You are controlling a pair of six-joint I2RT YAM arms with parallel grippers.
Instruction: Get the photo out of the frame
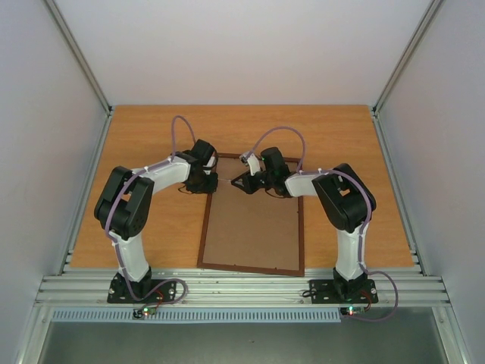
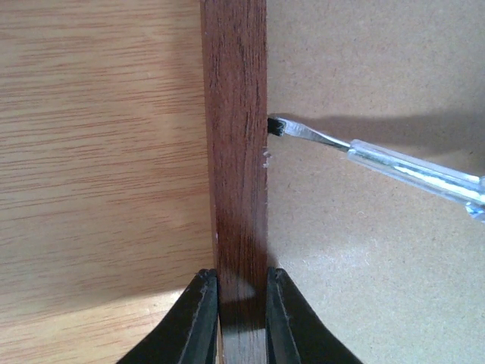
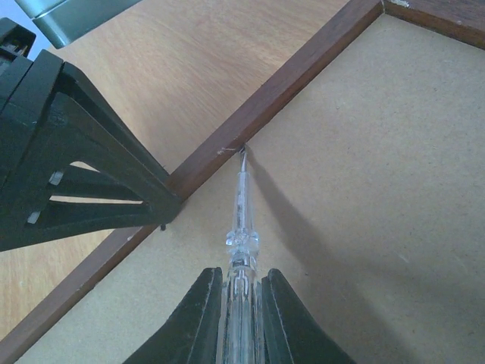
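Observation:
The brown wooden frame (image 1: 203, 243) lies on the table with its tan backing board (image 1: 254, 227) facing up; any photo is hidden beneath. My left gripper is shut on the frame's left side bar (image 2: 236, 152), one finger on each side of it. A clear-handled screwdriver (image 3: 241, 205) is held in my right gripper, above the board. Its dark metal tip (image 2: 276, 127) touches the inner edge of the left bar, where the board meets the wood, a short way beyond the left fingers. In the right wrist view the left gripper's fingers (image 3: 155, 201) straddle the bar.
The wooden table (image 1: 151, 235) is bare on both sides of the frame. A frame corner (image 3: 390, 6) shows at the top of the right wrist view. Both grippers are close together over the upper left part of the frame.

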